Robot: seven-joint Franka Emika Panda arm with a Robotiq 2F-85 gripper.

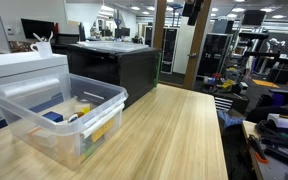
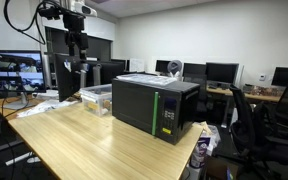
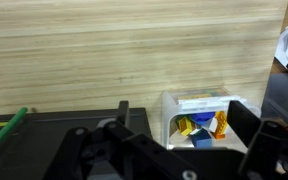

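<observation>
High above the wooden table, my gripper stands open, its fingers wide apart along the lower edge of the wrist view. Exterior view 2 has the gripper at the upper left, hanging well clear of the tabletop. A clear plastic bin stands at the left in exterior view 1. Several small things lie inside it, among them a blue one. From above, a yellow block and an orange one show in the bin, framed between my fingers.
A black microwave with a green strip stands beside the bin, papers on its top. A white mug of pens is behind, at the left in exterior view 1. The table's front stretch is free.
</observation>
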